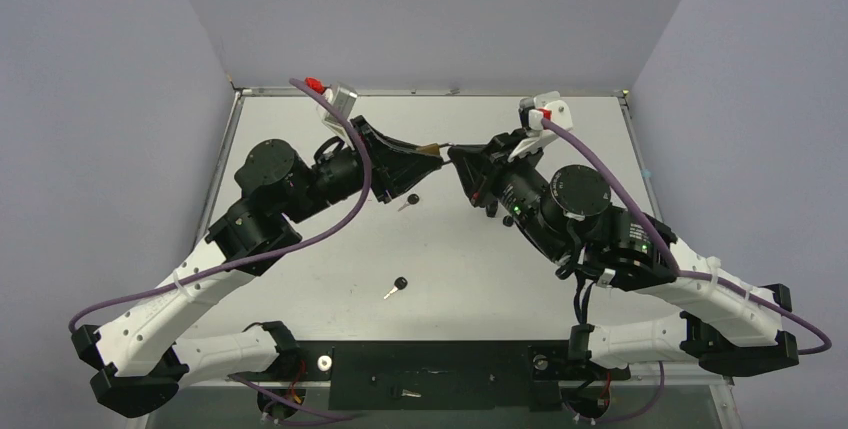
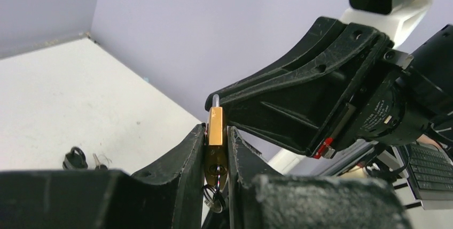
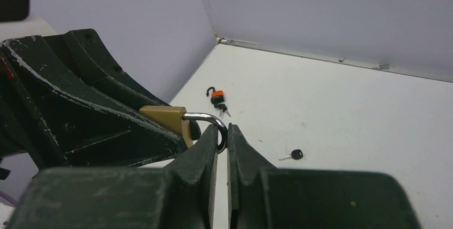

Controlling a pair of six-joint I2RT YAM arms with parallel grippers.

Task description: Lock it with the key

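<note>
A brass padlock [image 1: 428,150] is held up above the white table, its shackle towards the right arm. My left gripper is shut on the padlock's body. On the shackle [image 3: 205,117], my right gripper is shut, with the metal bar at its fingertips. Below the body in the left wrist view, a thin metal loop [image 2: 214,197] shows between the left fingers; what it belongs to is unclear. Black-headed keys lie on the table, one near the middle [image 1: 411,201] and one closer to the front [image 1: 398,287]. Whether the shackle is latched cannot be told.
A black-and-orange padlock [image 3: 217,95] lies on the table with small keys [image 3: 223,108] beside it. Most of the white table [image 1: 330,289] is bare. Walls close in the back and sides.
</note>
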